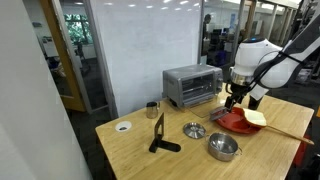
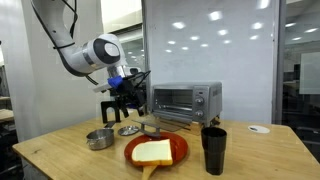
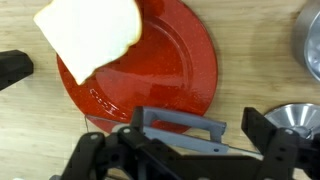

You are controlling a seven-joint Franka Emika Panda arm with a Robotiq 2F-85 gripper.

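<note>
My gripper is open, its two dark fingers wide apart at the bottom of the wrist view. Between and beyond them lies a grey bracket-shaped piece [image 3: 186, 117], beside a long flat grey strip [image 3: 190, 142] at the red plate's edge. Whether the two are one object I cannot tell. A slice of bread [image 3: 92, 35] with a tan crust rests on the red plate [image 3: 165, 70]. In the second exterior view the gripper [image 2: 128, 101] hangs above the table behind the plate, and the grey piece [image 2: 150, 130] shows below it.
A metal pot [image 1: 223, 147] and a shiny lid [image 1: 194, 130] stand left of the plate. The toaster oven [image 1: 193, 84] is at the back. A black cup [image 2: 214, 150] stands near the plate; a black stand [image 1: 160, 137] is farther left. The table's left front is clear.
</note>
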